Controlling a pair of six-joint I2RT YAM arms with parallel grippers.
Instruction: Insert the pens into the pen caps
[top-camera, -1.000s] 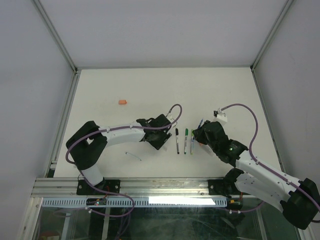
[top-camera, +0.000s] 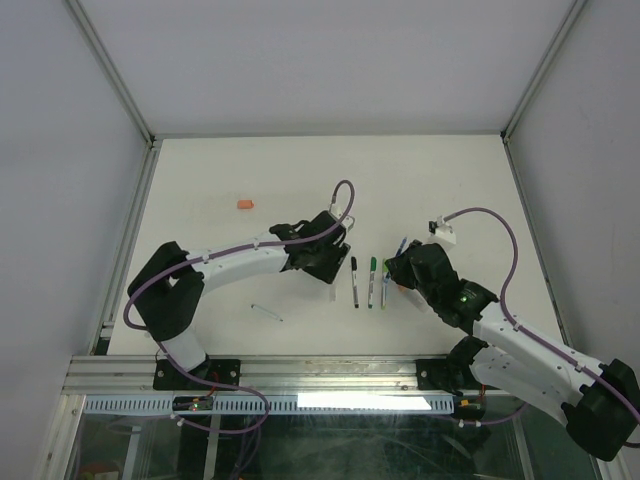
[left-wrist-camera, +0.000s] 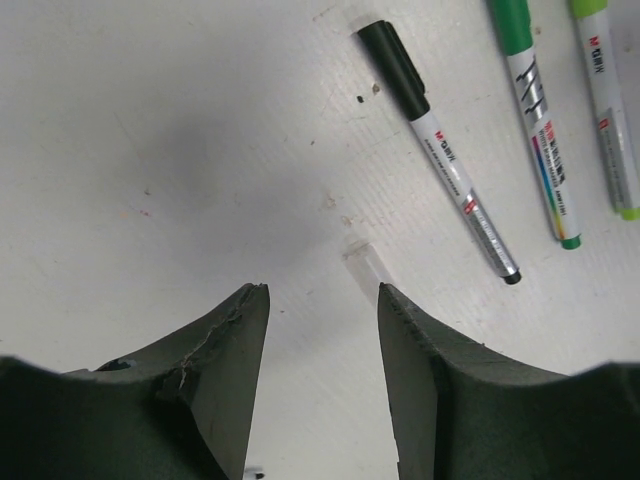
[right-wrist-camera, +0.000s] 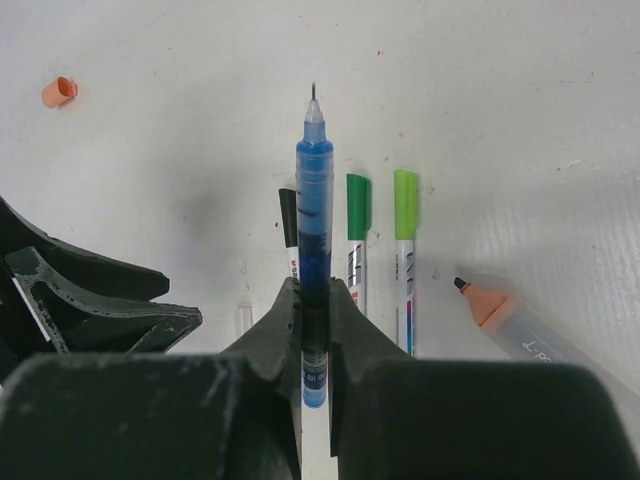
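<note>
A blue pen stands out from my right gripper, which is shut on its lower part, the thin tip pointing away and bare. On the table below lies a clear pen cap, just ahead of my left gripper, which hangs open and empty above the table. Markers with a black cap, a dark green cap and a light green cap lie side by side to the right of the clear cap. An orange cap sits farther back at the left.
An orange-tipped clear tube lies right of the markers, near my right gripper. A thin pen-like stick rests at the front left. The back of the table is bare.
My left gripper has shifted about over the area left of the markers, and now sits a little farther back, with the clear cap uncovered in front of it. The right arm holds still.
</note>
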